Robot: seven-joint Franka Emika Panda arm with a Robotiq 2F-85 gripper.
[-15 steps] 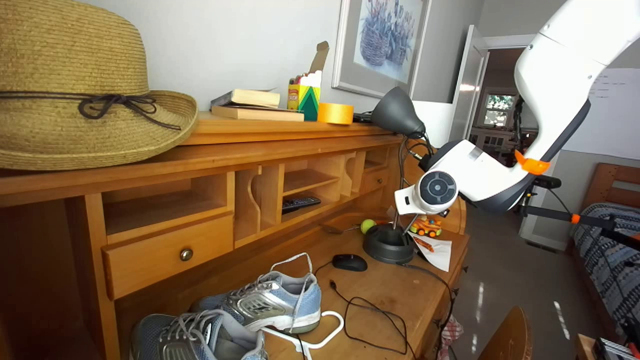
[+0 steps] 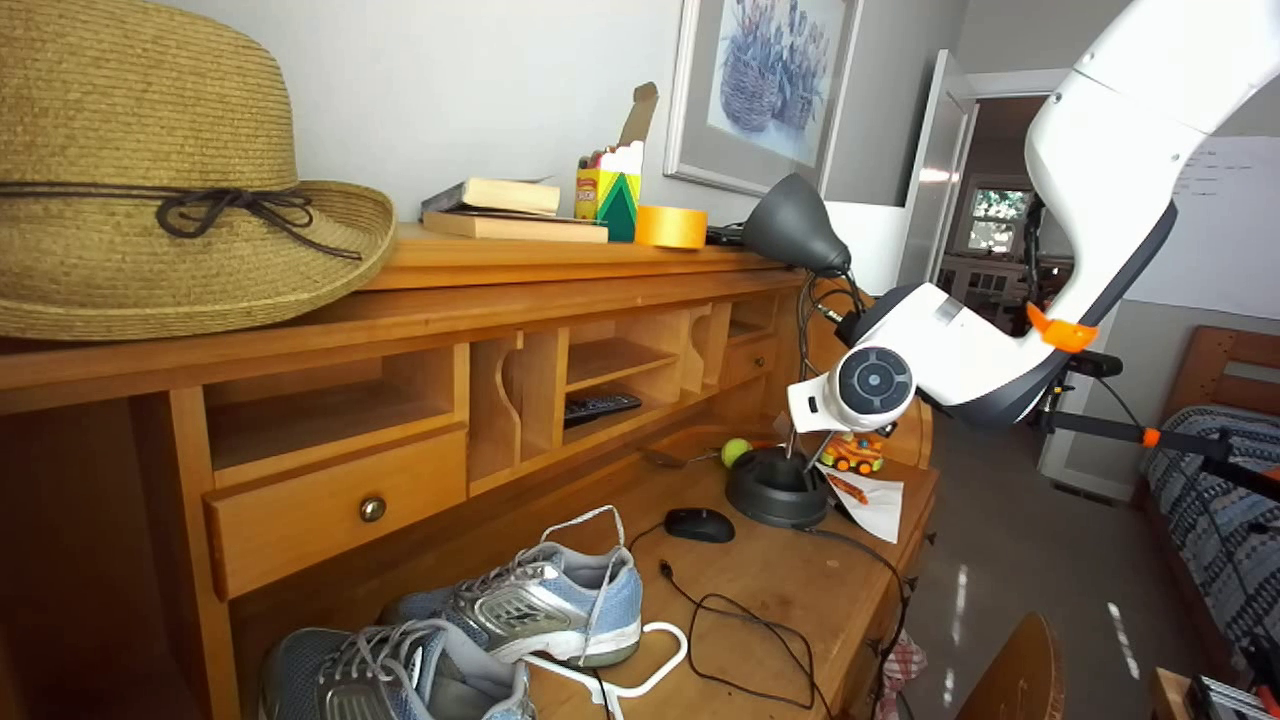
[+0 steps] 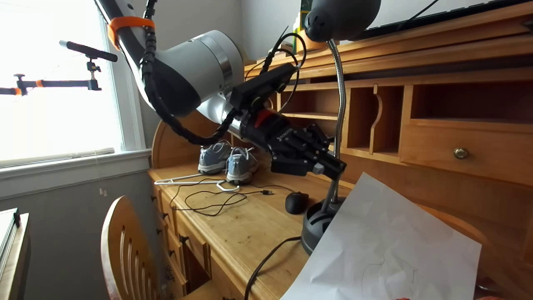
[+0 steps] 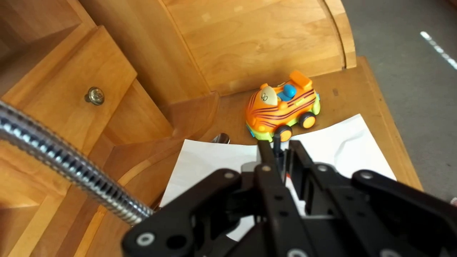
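Observation:
In the wrist view my gripper is shut on a thin dark, pen-like stick [image 4: 277, 145], which shows upright between the fingertips. Exterior view 2 has the gripper [image 3: 339, 171] right beside the lamp's metal neck [image 3: 341, 100], above the lamp's dark round base [image 3: 313, 232]. From the fingertips a slim grey rod [image 3: 328, 197] slants down to that base; its lower end is hidden inside. The arm's white wrist blocks the fingers in exterior view 1, where the lamp base [image 2: 774, 502] sits below.
White paper [image 4: 214, 156] lies on the desk, with an orange toy car [image 4: 280, 107] behind it. A mouse [image 2: 698, 524], loose cable, sneakers [image 2: 552, 600] and a white hanger [image 2: 654, 678] occupy the desk further along. The lamp shade [image 2: 797, 226] hangs close to the arm.
The arm has shifted very slightly to the left and down in exterior view 1. Everything on the desk looks the same.

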